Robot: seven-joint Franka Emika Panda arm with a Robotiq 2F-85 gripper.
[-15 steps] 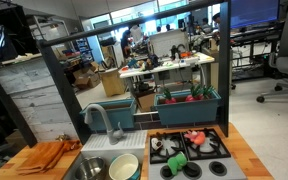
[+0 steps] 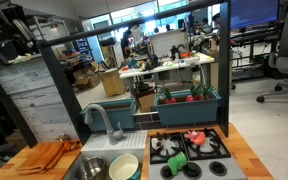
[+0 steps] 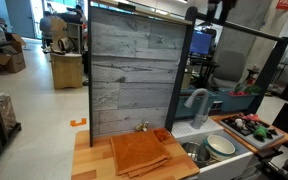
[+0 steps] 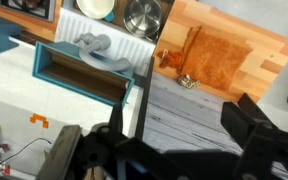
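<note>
My gripper hangs high above the toy kitchen, its fingers wide apart and nothing between them. In the wrist view, an orange cloth (image 4: pixel 213 60) lies on the wooden counter, with a small metallic object (image 4: pixel 187 81) beside it. The steel sink bowl (image 4: pixel 142 17) and the grey faucet (image 4: pixel 102 50) show near the top. Stove burners hold a green toy (image 2: pixel 178 161) and a pink toy (image 2: pixel 193 135) in exterior view 1. A pale bowl (image 2: pixel 124 167) sits between sink and stove.
A grey wood-plank panel (image 3: pixel 136 80) stands upright behind the cloth. Dark frame bars (image 2: pixel 134 22) cross above the counter. A teal planter box (image 2: pixel 186 109) lines the back edge, behind the stove (image 2: pixel 216 168).
At the upper left of exterior view 1, the dark arm and gripper have come further into the picture. The cloth, bowls and stove toys look unmoved.
</note>
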